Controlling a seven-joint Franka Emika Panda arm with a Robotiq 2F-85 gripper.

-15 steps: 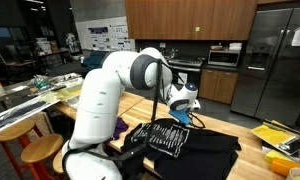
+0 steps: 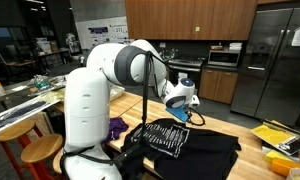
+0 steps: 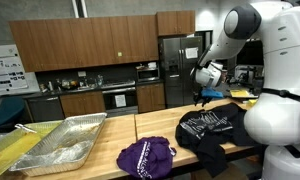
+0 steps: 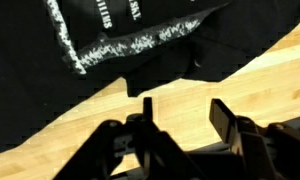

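Observation:
A black garment with white print (image 2: 168, 137) lies spread over the wooden table. It also shows as dark cloth (image 3: 212, 125) in exterior view 2. My gripper points down over its edge, with the fingers (image 4: 221, 116) spread apart and nothing between them. Bare wood shows between the fingertips in the wrist view, and a dark fold of cloth (image 4: 155, 72) with a white-patterned strip (image 4: 140, 42) lies just ahead of them. From exterior view 1 the gripper (image 2: 183, 113) hangs near the garment's far side; contact cannot be judged.
A crumpled purple cloth (image 3: 147, 158) rests on the table. Metal trays (image 3: 65, 142) stand at the left in exterior view 2. Yellow packages (image 2: 277, 136) lie at the table's right end in exterior view 1. Bare wood (image 2: 225, 127) borders the garment.
The arm has shifted slightly to the left in exterior view 1 over the last second. The black garment looks the same.

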